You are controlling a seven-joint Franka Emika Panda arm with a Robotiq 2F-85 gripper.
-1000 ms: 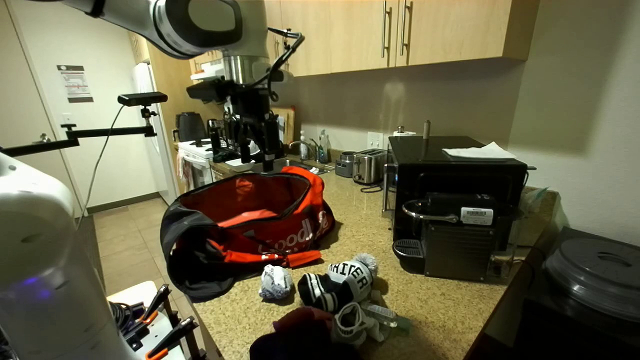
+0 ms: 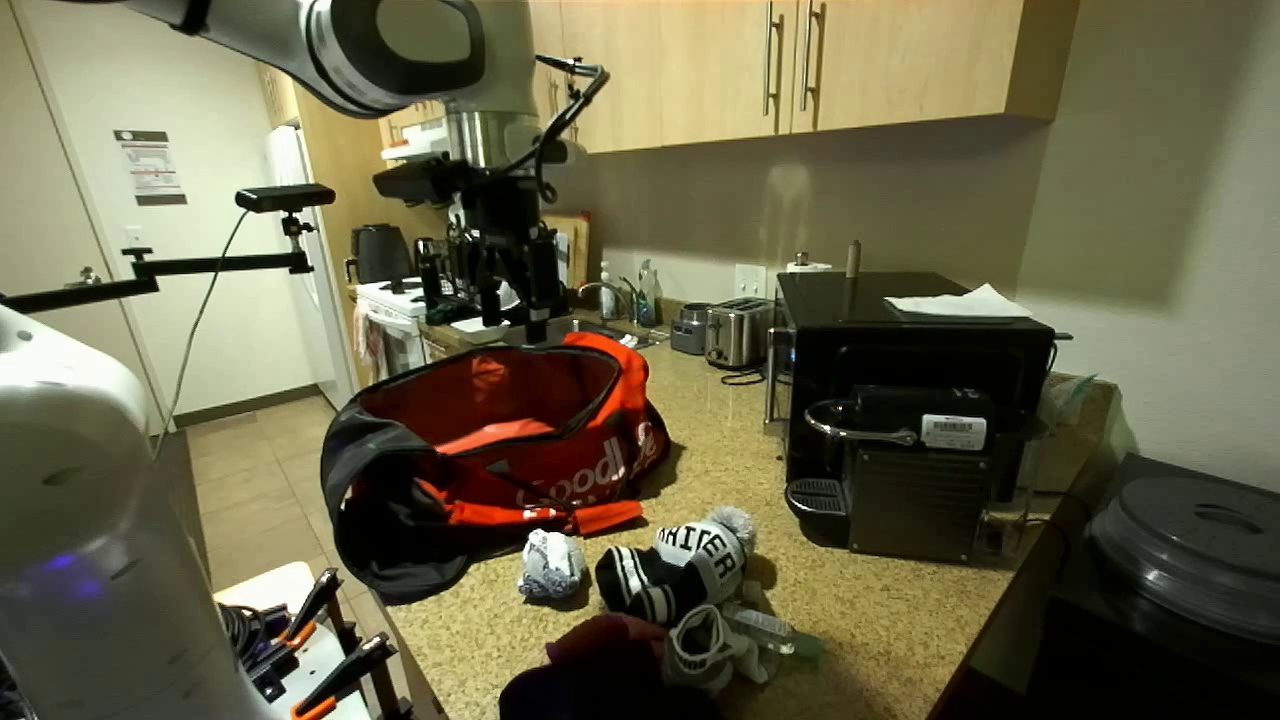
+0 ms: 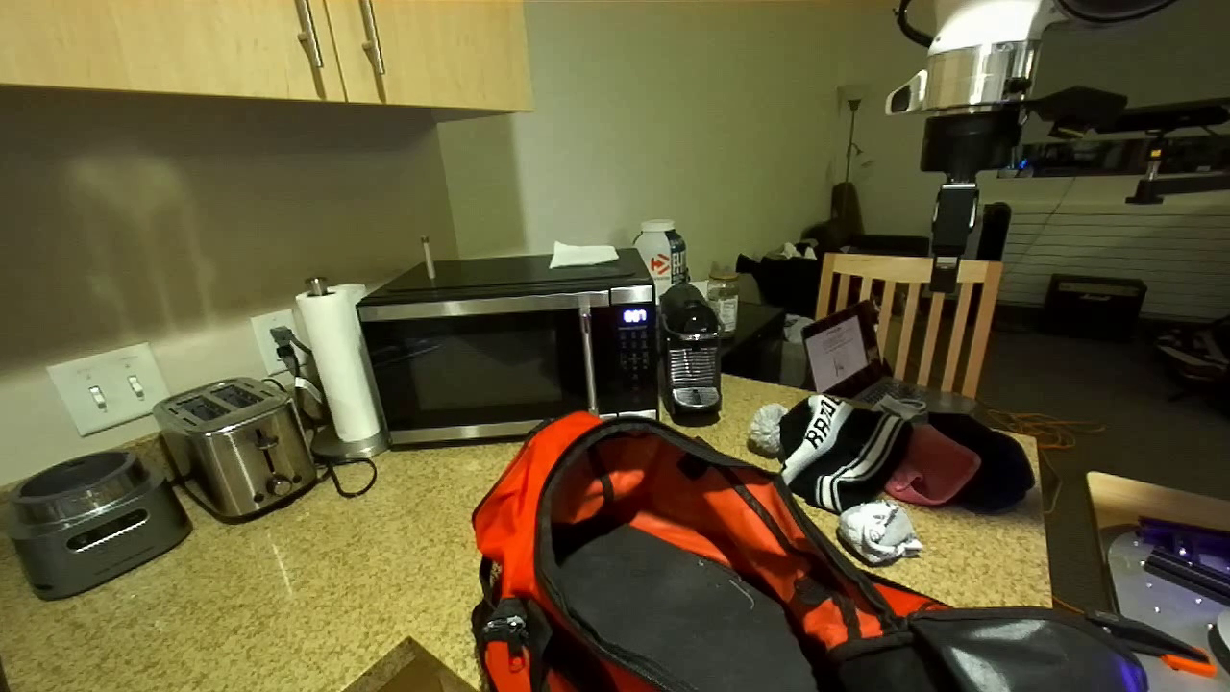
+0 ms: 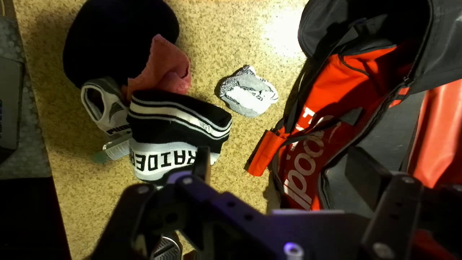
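My gripper (image 2: 513, 314) hangs high over the counter with its fingers pointing down. In the wrist view its two fingers (image 4: 202, 164) stand wide apart with nothing held between them. An unzipped red and black duffel bag (image 2: 546, 470) lies on the counter below. Beside the bag is a bundled grey and white sock (image 4: 249, 93). A black and white knit beanie with a pompom (image 3: 848, 450) rests close by, against a reddish cloth (image 4: 169, 71), a dark cap-like item (image 4: 121, 39) and a white and grey shoe-like piece (image 4: 100, 104).
A clear bottle (image 2: 758, 626) lies by the clothes. The microwave (image 3: 507, 358), coffee machine (image 3: 692, 358), paper towel roll (image 3: 340, 363) and toaster (image 3: 236, 450) line the wall. Bare counter (image 3: 288, 577) spreads in front of the toaster.
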